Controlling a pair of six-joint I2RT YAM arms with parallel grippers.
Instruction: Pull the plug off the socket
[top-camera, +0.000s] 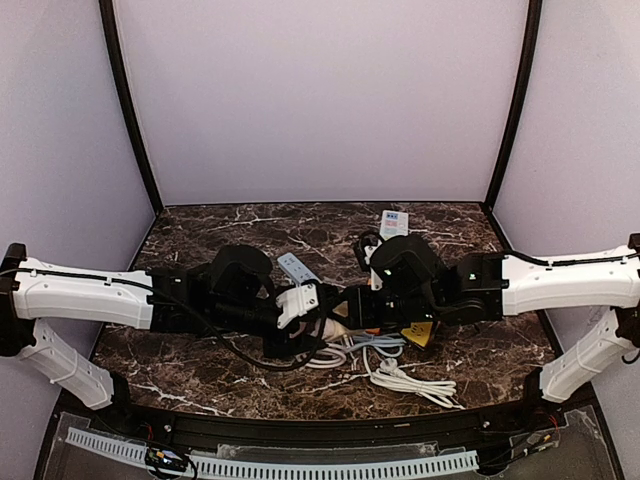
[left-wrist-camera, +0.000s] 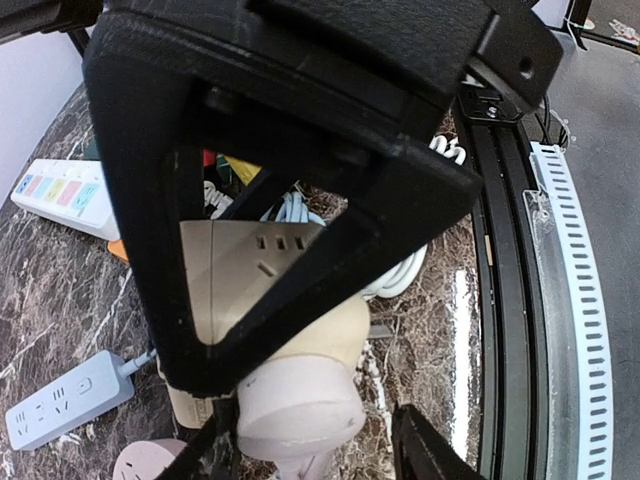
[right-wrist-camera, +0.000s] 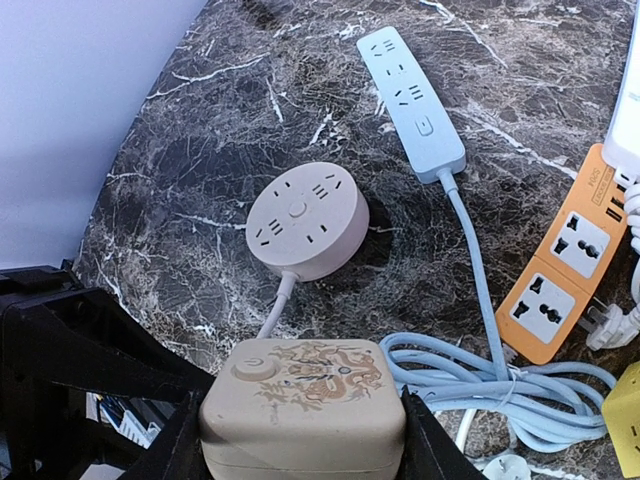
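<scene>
A beige socket block (right-wrist-camera: 305, 415) with a dragon pattern is clamped in my right gripper, whose fingers press its two sides. In the left wrist view, that gripper's black frame crosses in front of the block (left-wrist-camera: 250, 255), and slots show on its face. A pale pink-white plug (left-wrist-camera: 300, 405) with a beige front part sits against the block; whether its pins are inside is hidden. My left gripper is part open around the plug. One finger is close to the plug's left side, while a gap shows before the other finger (left-wrist-camera: 425, 445).
A round pink socket (right-wrist-camera: 305, 220), a blue power strip (right-wrist-camera: 415, 105) and an orange strip (right-wrist-camera: 565, 255) lie on the marble table. Coiled blue cable (right-wrist-camera: 500, 400) and a white cable bundle (top-camera: 410, 383) lie near the front. The table's back left is clear.
</scene>
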